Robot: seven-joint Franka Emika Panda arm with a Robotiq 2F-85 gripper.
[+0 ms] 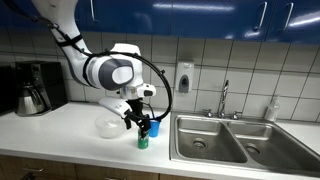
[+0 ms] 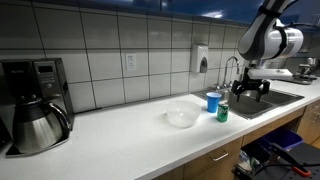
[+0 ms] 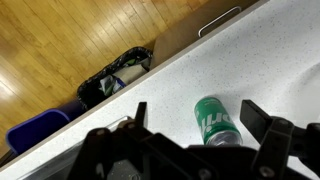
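Note:
A green can (image 1: 143, 142) with white lettering stands upright on the white counter, in front of a blue cup (image 2: 213, 101). My gripper is open, its two dark fingers (image 3: 140, 114) well apart. In the wrist view the can (image 3: 213, 121) shows between the fingers, closer to the right one, with nothing gripped. Exterior view 1 places the gripper (image 1: 140, 125) just above and beside the can. From the other exterior side the can (image 2: 222, 113) stands clear on the counter, apart from the gripper.
A white bowl (image 2: 183, 112) sits on the counter beside the can and cup. The double sink (image 1: 235, 142) with its faucet (image 1: 222, 100) lies to the right in exterior view 1. A coffee maker (image 2: 40, 105) stands at the far end; the white bowl sits on the counter between.

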